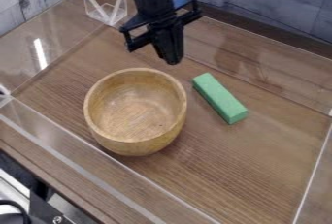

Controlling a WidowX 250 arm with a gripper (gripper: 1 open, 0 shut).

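Observation:
My black gripper [166, 40] hangs at the upper middle of the camera view, shut, with nothing visible between its fingers. Below it and a little left sits a round, shallow tan bowl [136, 112], empty. To the right of the bowl a green block [220, 98] lies flat on the wooden table, apart from both bowl and gripper.
The wooden table [266, 170] is bare across its right side and front. At the upper left a clear plastic object [104, 5] stands near the back. The table's left edge [33, 194] borders a dark area at the lower left.

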